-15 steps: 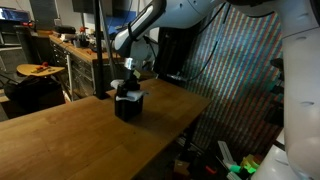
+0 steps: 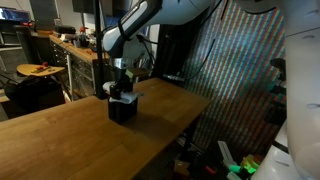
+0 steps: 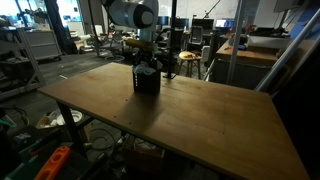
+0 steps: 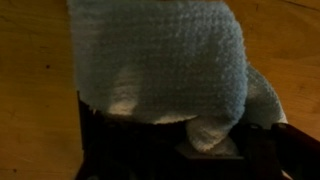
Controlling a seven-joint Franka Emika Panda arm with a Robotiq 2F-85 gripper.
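Note:
A pale, ribbed cloth (image 4: pixel 160 60) fills the upper middle of the wrist view, with a bunched fold hanging toward the bottom. In exterior view 1, the same cloth (image 2: pixel 124 97) lies over the top of a black open box (image 2: pixel 123 111) standing on the wooden table. Exterior view 2 also has the box (image 3: pixel 147 82) with the cloth (image 3: pixel 146 70) at its top. My gripper (image 2: pixel 124 84) points down right at the cloth. Its fingers are dark and partly hidden, so their grip on the cloth cannot be made out.
Most of the wooden table (image 3: pixel 210 115) is bare around the box. A dark slatted screen (image 2: pixel 245 75) stands beyond the table's right side in exterior view 1. Chairs, desks and monitors are in the background.
The cloth's outline at the top of the box has shifted slightly, with a pale bit now showing at its left side. The box has shifted slightly to the left and the arm has moved left with it.

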